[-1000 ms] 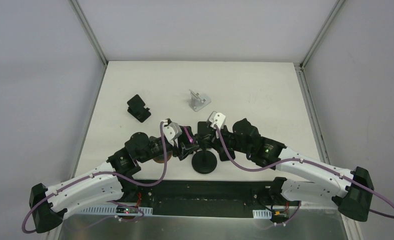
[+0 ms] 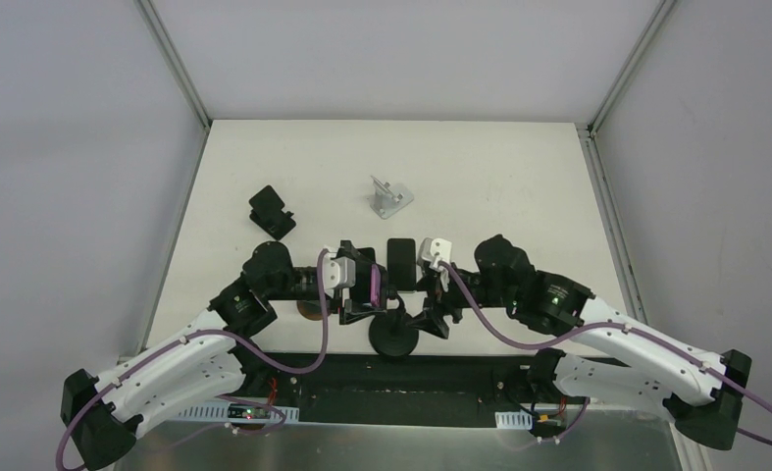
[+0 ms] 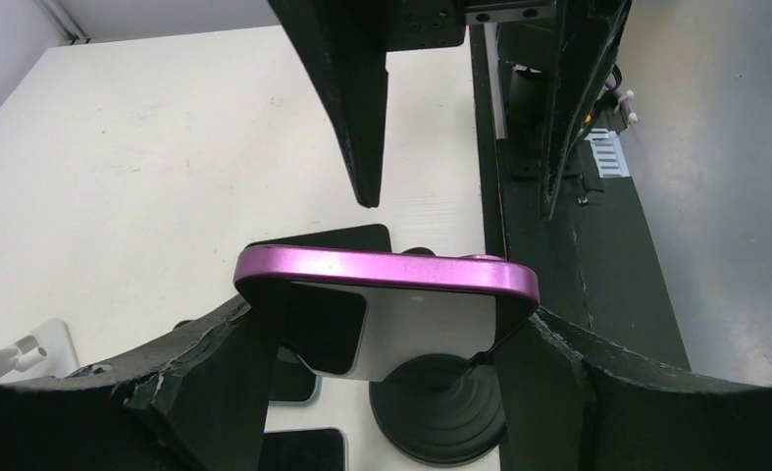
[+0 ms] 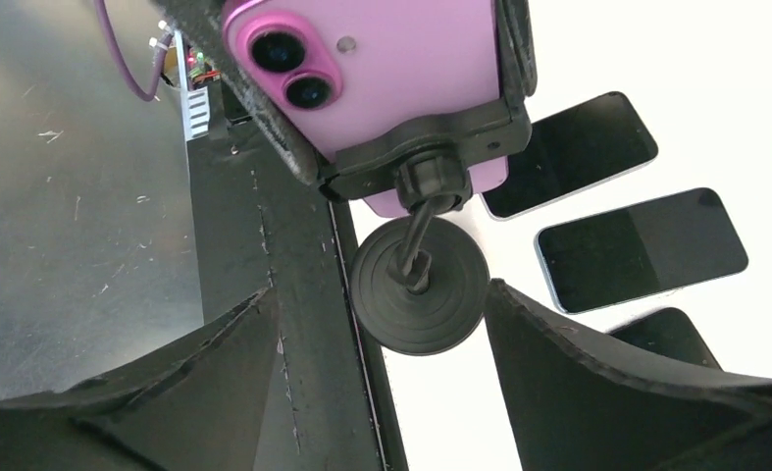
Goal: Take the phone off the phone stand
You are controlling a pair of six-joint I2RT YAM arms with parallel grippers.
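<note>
The pink phone [image 4: 401,59] is still in the clamp of the black phone stand [image 4: 419,294], its camera side facing the right wrist view. In the left wrist view, the pink phone's rim [image 3: 386,267] lies between the fingers of my left gripper, one along each long side. Whether they press on it is unclear. My right gripper is open with nothing between its fingers, and the stand's round base appears beyond the gap. From above, my left gripper [image 2: 367,289] is left of the stand and my right gripper [image 2: 431,309] is right of it; the arms hide much.
Black phones [image 4: 642,250] lie on the table close to the stand. Farther back are a grey stand [image 2: 391,199] and a black folding stand [image 2: 272,213]. The table's front edge is close to the stand's base; the back is largely clear.
The stand's base has shifted toward the table's front edge, with the pink phone moving too. My right gripper has moved forward, from beside the stand's upper part to near its base. Both arms have turned.
</note>
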